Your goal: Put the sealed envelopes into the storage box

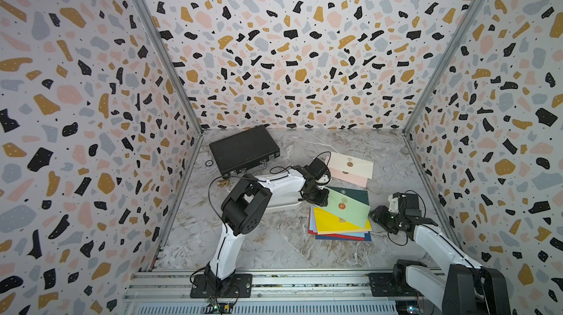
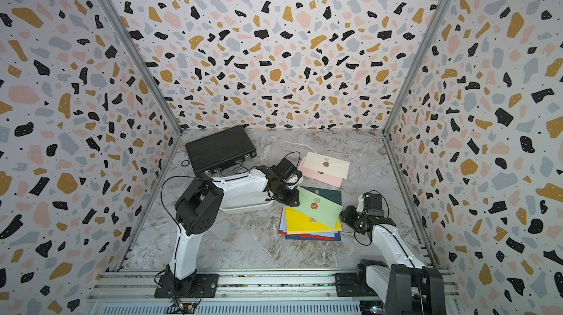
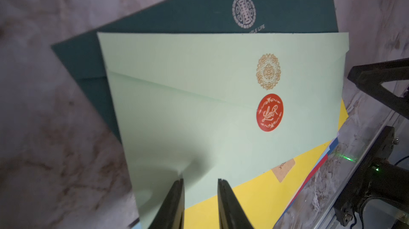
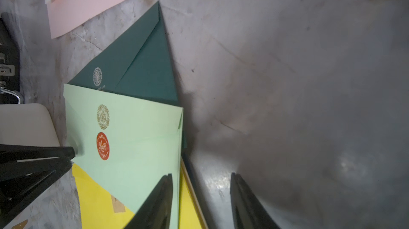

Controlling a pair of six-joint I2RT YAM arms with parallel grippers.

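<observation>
A mint-green envelope (image 3: 213, 114) with a red seal lies slanted over a dark green envelope (image 3: 191, 7) and a yellow one (image 3: 221, 212). Beneath the yellow, red and blue envelope edges stick out. My left gripper is at the mint envelope's left end, its fingers a small gap apart; whether paper is pinched between them cannot be made out. My right gripper is open and empty at the pile's right edge. The white storage box (image 1: 281, 207) is partly hidden under the left arm.
A cream envelope (image 1: 359, 164) overlaps a pink one (image 1: 340, 177) behind the pile. A black briefcase (image 1: 243, 149) stands at the back left. Bare marble lies in front of the box and at the back right.
</observation>
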